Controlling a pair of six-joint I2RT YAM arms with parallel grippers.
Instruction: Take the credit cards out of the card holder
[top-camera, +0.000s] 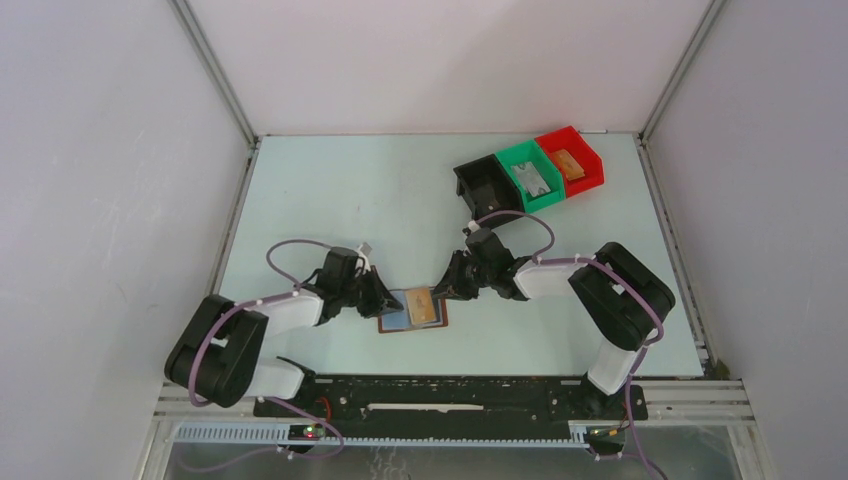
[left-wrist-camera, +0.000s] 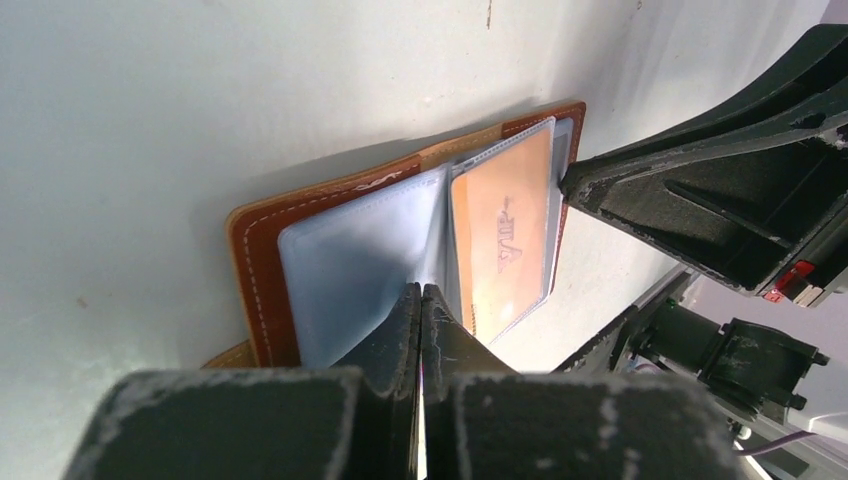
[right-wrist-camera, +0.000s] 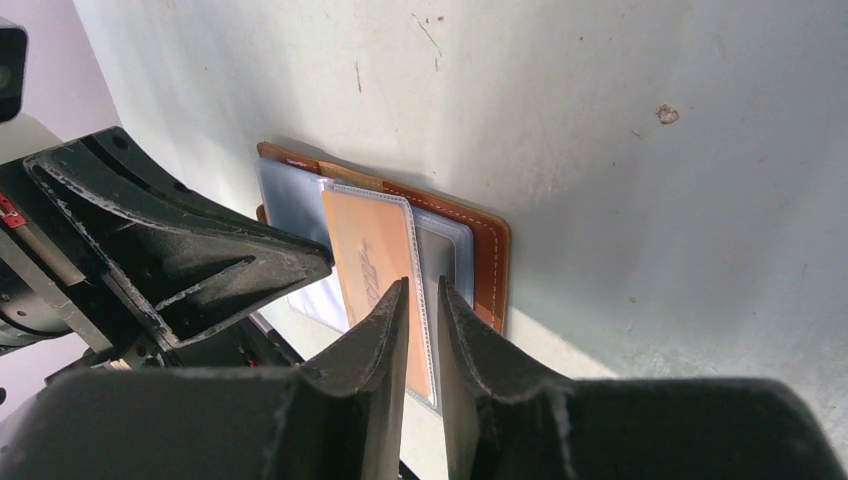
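Observation:
The brown card holder (top-camera: 440, 323) lies spread on the table, with clear bluish sleeves. An orange credit card (left-wrist-camera: 505, 230) sits in a sleeve partly raised toward the right half. My left gripper is shut with nothing between its fingers; its tips are over the clear sleeve (left-wrist-camera: 345, 265), just left of the card, which lies outside them. My right gripper stands slightly open. One of its fingers is over the orange card (right-wrist-camera: 370, 250), the other over the grey sleeve beyond, and the card sleeve's edge runs through the gap.
Black (top-camera: 463, 187), green (top-camera: 511, 156) and red (top-camera: 566, 137) bins stand joined at the back right. A silvery card lies in the green bin and an orange one in the red. The table's back left is free.

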